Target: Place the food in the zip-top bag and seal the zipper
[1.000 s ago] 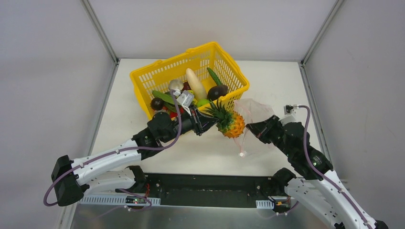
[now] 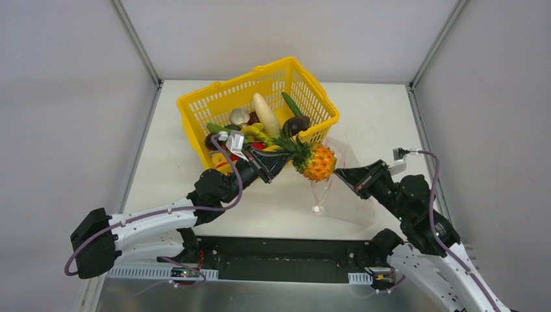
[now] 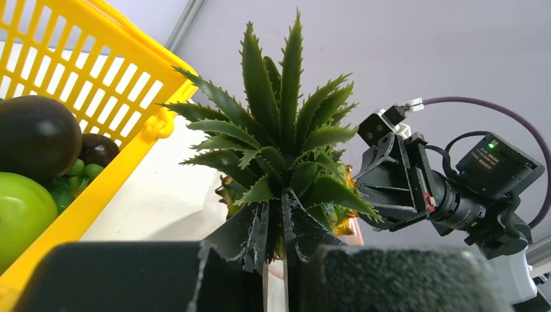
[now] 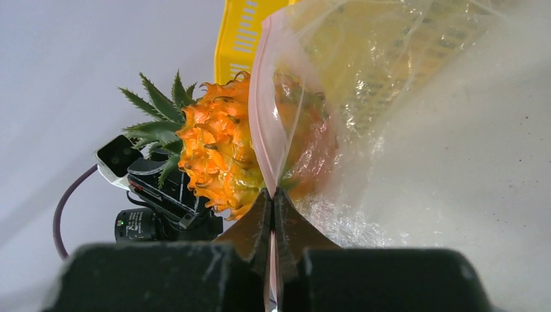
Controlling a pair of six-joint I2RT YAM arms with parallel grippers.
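An orange pineapple (image 2: 318, 163) with green leaves hangs at the mouth of the clear zip bag (image 2: 349, 198). My left gripper (image 2: 284, 158) is shut on its leafy crown (image 3: 276, 149), as the left wrist view shows. In the right wrist view part of the pineapple (image 4: 217, 140) stands clear of the bag, and part is seen through the film behind the pink zip edge (image 4: 260, 110). My right gripper is shut on that edge, holding the bag up. Whether the fruit touches the film cannot be told.
A yellow basket (image 2: 190, 99) of several vegetables and fruits stands behind, its front right corner close to the pineapple and bag. Bare white table (image 2: 383, 123) lies at the back right and front left.
The pineapple has tilted slightly, its crown now lying more sideways. My left gripper has lowered its wrist a little. The bag's zip slider end has swung left.
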